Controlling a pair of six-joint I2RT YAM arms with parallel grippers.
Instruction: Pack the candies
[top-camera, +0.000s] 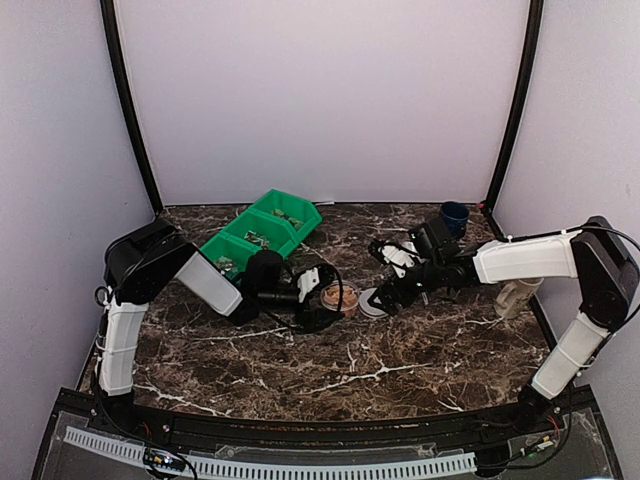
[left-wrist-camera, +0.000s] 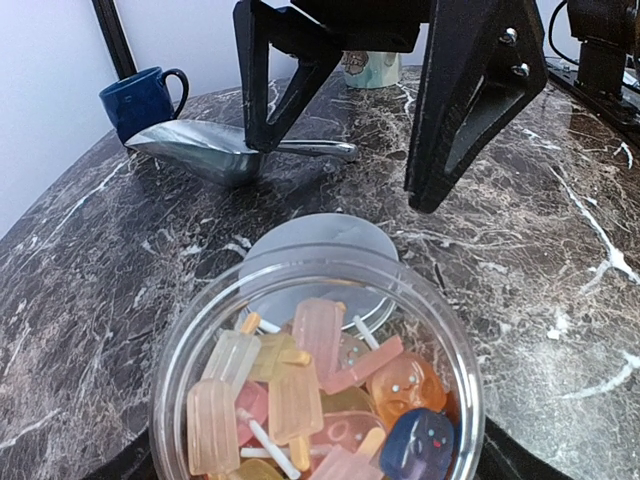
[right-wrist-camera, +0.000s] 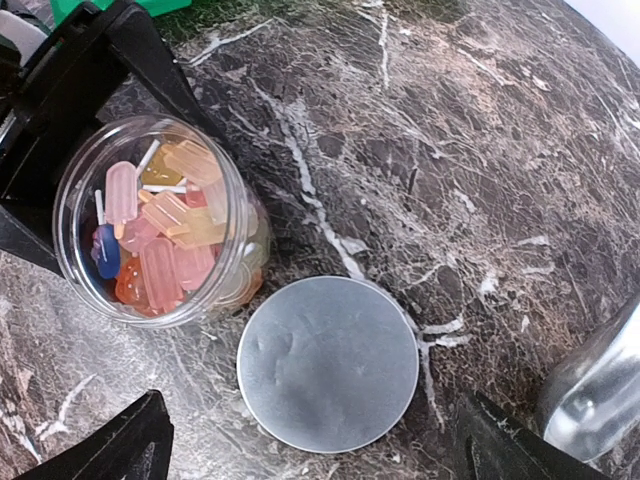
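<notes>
A clear round jar (top-camera: 339, 300) packed with candies and small pink, cream, orange and blue sweets (right-wrist-camera: 160, 230) stands between the fingers of my left gripper (top-camera: 325, 300), which is open around it. Just right of the jar lies a round silver lid (right-wrist-camera: 328, 362), flat on the table. My right gripper hangs over the lid with its fingers apart on either side and nothing between them; in the left wrist view its fingertips (left-wrist-camera: 425, 195) show above the lid.
A green compartment tray (top-camera: 270, 225) with candies stands at back left. A metal scoop (left-wrist-camera: 200, 150) lies behind the lid, a blue mug (top-camera: 453, 217) at back right, a light cup (top-camera: 515, 300) at the right edge. The front of the marble table is clear.
</notes>
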